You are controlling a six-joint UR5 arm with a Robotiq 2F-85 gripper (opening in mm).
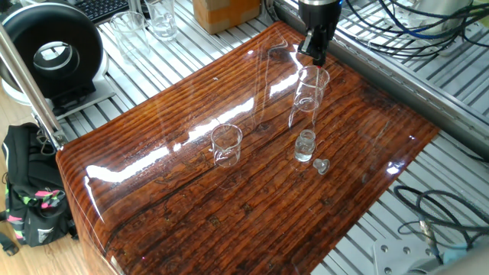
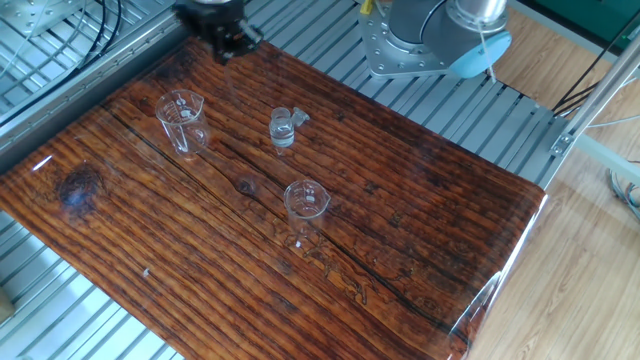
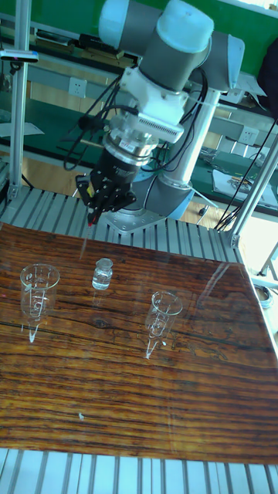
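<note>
My gripper [image 1: 318, 61] hangs above the table's far side, its black fingers together. A thin, clear rod-like piece [image 3: 86, 241] points down from the fingertips, faint in every view; its lower end is hard to make out. Below and close to the gripper in exterior view 1 stands a larger clear beaker [image 1: 309, 90]. The small glass bottle [image 2: 282, 131], holding clear liquid, stands open, with its glass stopper [image 1: 322, 165] lying beside it. A second, smaller beaker [image 2: 305, 202] stands apart and looks empty.
The glossy wooden table [image 1: 176, 198] is mostly bare around the glassware. Beyond its edge are two more clear beakers [image 1: 128, 34], a cardboard box [image 1: 225, 14] and loose black cables [image 1: 435, 214]. A metal rail [image 1: 382, 76] runs along one side.
</note>
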